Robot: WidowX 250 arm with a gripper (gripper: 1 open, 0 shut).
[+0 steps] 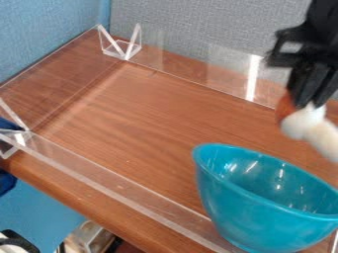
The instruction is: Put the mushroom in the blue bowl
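Observation:
At the right edge of the camera view, my black gripper [301, 99] is blurred and shut on the mushroom [307, 128]. The mushroom has a reddish-orange cap and a pale stem that slants down to the right. It hangs above and behind the rim of the blue bowl [231, 198], clear of it. The bowl stands at the lower right, and the part of its inside that I can see is empty.
The wooden table top [138, 124] is bare to the left of the bowl. A clear plastic barrier [113, 183] borders the front, with clear corner brackets [121, 43] at the left. Grey wall panels [199, 25] close off the back.

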